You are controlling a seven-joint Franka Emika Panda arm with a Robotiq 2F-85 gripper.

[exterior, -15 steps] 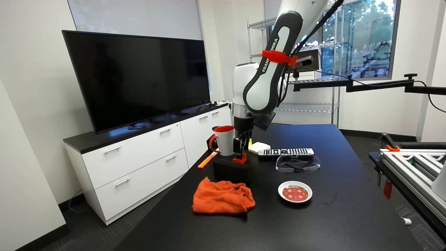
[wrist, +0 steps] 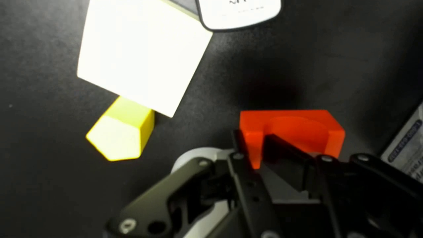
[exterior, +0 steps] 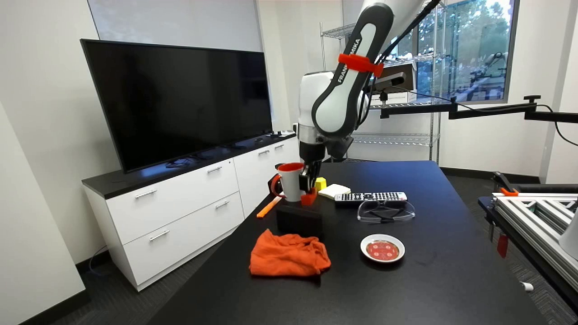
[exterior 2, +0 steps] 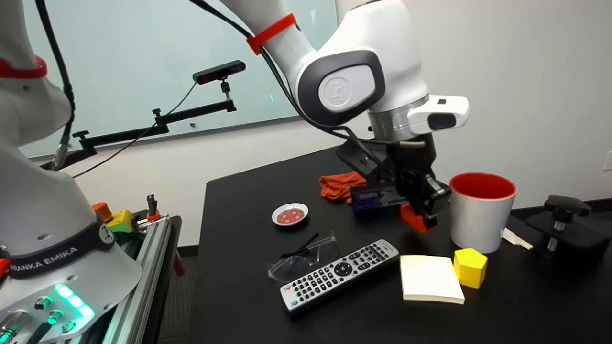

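A red-orange block [wrist: 291, 119] with a curved hollow is pinched at one end wall by my gripper; the wrist view shows a black finger on each side of that wall. My gripper [exterior 2: 425, 215] is shut on it, close above the black table, just beside the white mug [exterior 2: 482, 220] with a red inside. In exterior view 1 the block [exterior: 309, 197] hangs at the fingertips, right of the mug [exterior: 291, 181] and behind a dark box [exterior: 299, 221]. The fingers partly cover the block, and the arm hides part of the mug in the wrist view.
A yellow pentagonal block [exterior 2: 469, 267] touches or nearly touches a white note pad [exterior 2: 430, 278]. Around them lie a remote [exterior 2: 341, 274], clear glasses [exterior 2: 304, 259], a small dish [exterior 2: 289, 214] and an orange cloth [exterior: 290, 254]. The table's right side in exterior view 1 is clear.
My gripper and the red-orange block have risen slightly and shifted a little left in exterior view 1. More of the yellow block shows behind. The other objects look unmoved.
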